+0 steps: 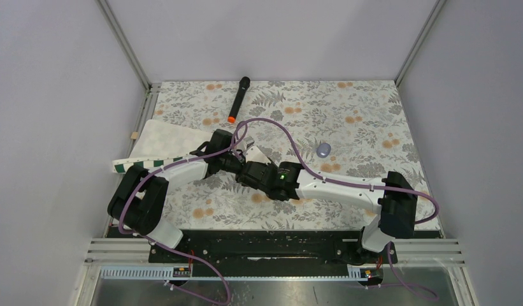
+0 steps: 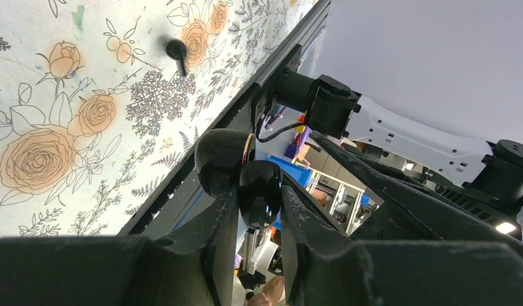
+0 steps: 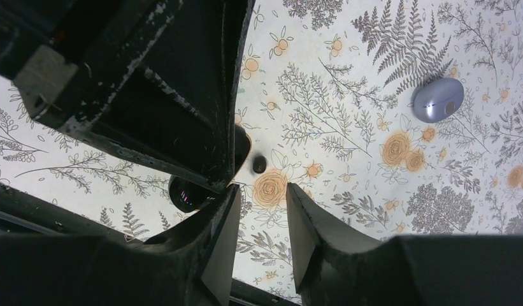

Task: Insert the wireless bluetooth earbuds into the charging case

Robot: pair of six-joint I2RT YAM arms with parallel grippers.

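The glossy black charging case (image 2: pixel 260 194) with its lid raised is in my left gripper, which is shut on it. In the right wrist view the case (image 3: pixel 185 194) is partly hidden by the left gripper's body. A small black earbud (image 3: pixel 259 164) is falling toward the patterned cloth beyond the fingertips of my right gripper, which is part open with nothing visible between them. The same small black earbud (image 2: pixel 176 52) also shows, blurred, in mid-air above the cloth in the left wrist view. In the top view both grippers meet at mid-table, largely hidden by their arms.
A silver-lilac mouse (image 1: pixel 323 150) lies behind the right arm. A microphone (image 1: pixel 239 97) lies at the back, and a white folded item (image 1: pixel 163 137) at the left. The back and right of the cloth are largely clear.
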